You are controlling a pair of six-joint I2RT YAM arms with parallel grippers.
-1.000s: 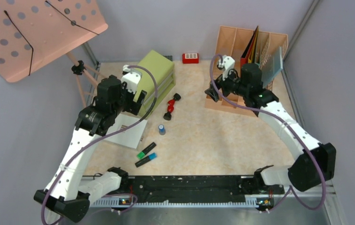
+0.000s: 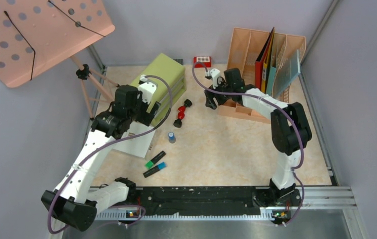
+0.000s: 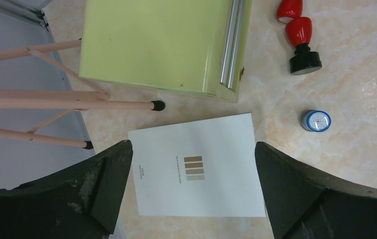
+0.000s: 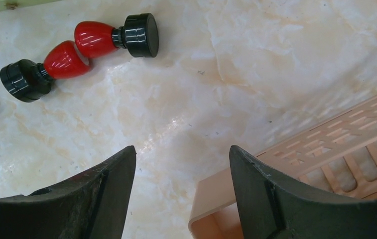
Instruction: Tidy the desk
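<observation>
My right gripper is open over the front-left corner of the pink organizer, nothing between its fingers. Left of it lie two red-and-black stamps end to end. My left gripper is open above the white sheet or booklet, beside the green drawer box. A small blue-capped cylinder stands mid-left. Two markers, one green-ended, one blue-ended, lie near the front. A red object with white keys sits at the back. Colored folders stand in the organizer.
A pink perforated board on a tripod looms at the back left, its legs beside the green box. The middle and front right of the desk are clear.
My right arm has swung left, bringing its gripper from over the organizer to its front-left corner. My left arm shifted slightly early on. The desk objects have not moved.
</observation>
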